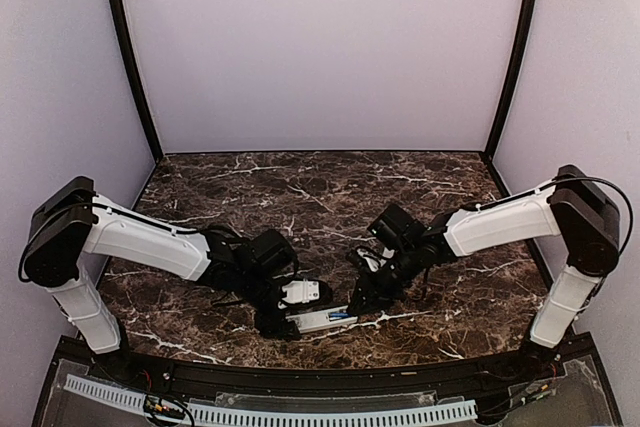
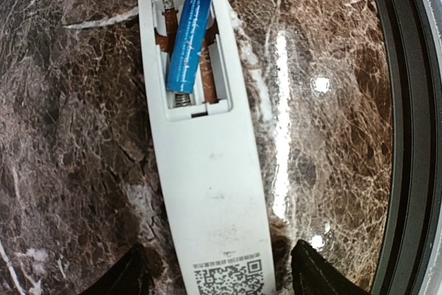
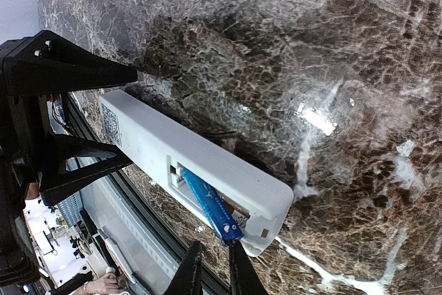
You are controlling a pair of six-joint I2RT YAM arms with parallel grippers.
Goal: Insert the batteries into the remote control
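The white remote control [image 2: 210, 177] lies on the table with its battery compartment facing up. One blue battery [image 2: 188, 43] sits slanted in the compartment, its far end raised and a spring showing by its lower end. My left gripper stands open, its fingers on either side of the remote's QR-code end with gaps between. At the battery's raised end, my right gripper is part open. One of its fingertips [image 3: 238, 250] is at that end, seemingly touching it; the battery is not between the fingers.
The dark marbled table [image 1: 300, 187] is bare behind the arms. A dark frame rail [image 1: 300, 371] runs along the front edge, close to the remote. The two grippers are close together over the remote.
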